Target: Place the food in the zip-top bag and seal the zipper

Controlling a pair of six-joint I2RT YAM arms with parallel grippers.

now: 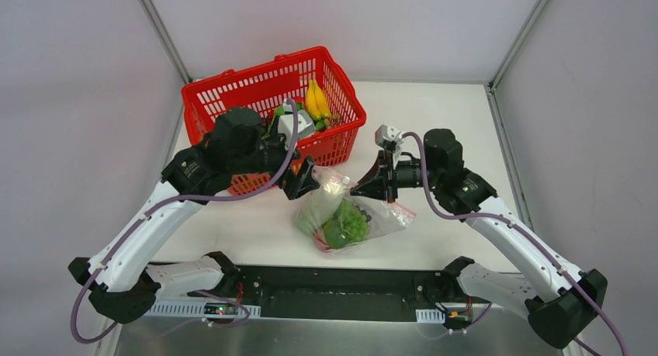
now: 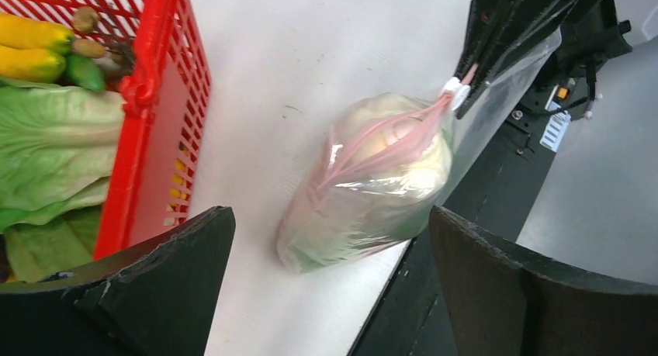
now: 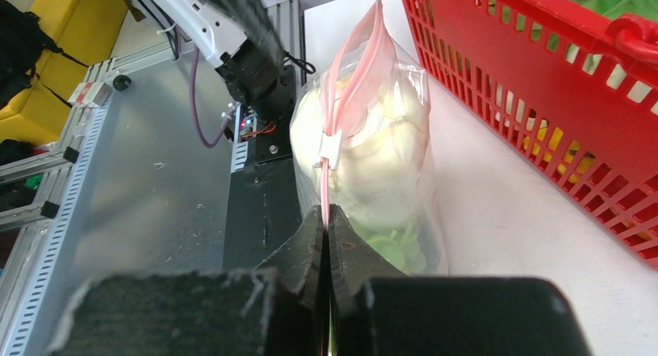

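A clear zip top bag (image 1: 314, 214) holds green leafy vegetables (image 1: 347, 225) and pale food, with the red and green items low in it. Along its mouth runs a pink zipper strip (image 3: 325, 189) carrying a white slider (image 3: 330, 149). My right gripper is shut on the strip, just on the near side of the slider in the right wrist view. Beyond the slider, the two pink edges spread apart. My left gripper stands open just left of the bag, with nothing held between its fingers.
Behind and left of the bag stands a red basket (image 1: 268, 77) with bananas (image 1: 316, 101) and leafy greens (image 2: 62, 150). The left arm reaches across its front. White table surface (image 1: 438, 115) is clear at the back right.
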